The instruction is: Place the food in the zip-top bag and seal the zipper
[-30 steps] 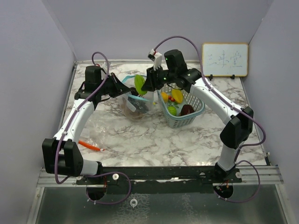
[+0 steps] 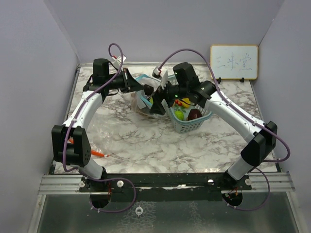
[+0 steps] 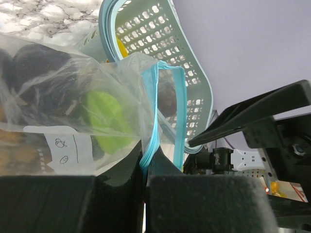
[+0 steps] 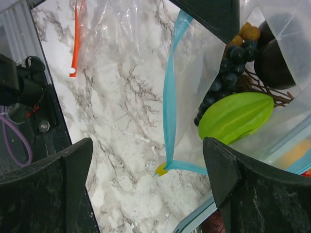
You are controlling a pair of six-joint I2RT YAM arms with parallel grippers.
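Note:
The clear zip bag with its light-blue zipper edge [image 2: 141,101] stands left of the basket. In the left wrist view my left gripper is shut on that zipper edge [image 3: 154,114]. Inside the mouth, a green carambola-like fruit [image 4: 235,116] lies beside dark grapes [image 4: 228,73] and a dark round fruit [image 4: 273,63]. A yellow zipper slider [image 4: 161,170] shows at one corner of the mouth. My right gripper is open near this corner; part of the zipper edge passes behind its right finger, and nothing is held.
The light-blue basket [image 2: 187,127] stands directly right of the bag, holding a green fruit [image 2: 179,115], a dark red one [image 2: 194,114] and other items. Another clear bag with an orange strip [image 2: 97,154] lies at left. The front middle of the table is clear.
The green fruit has left my right gripper and now lies inside the bag. The right gripper has opened and moved lower; the left gripper has shifted right with the bag edge.

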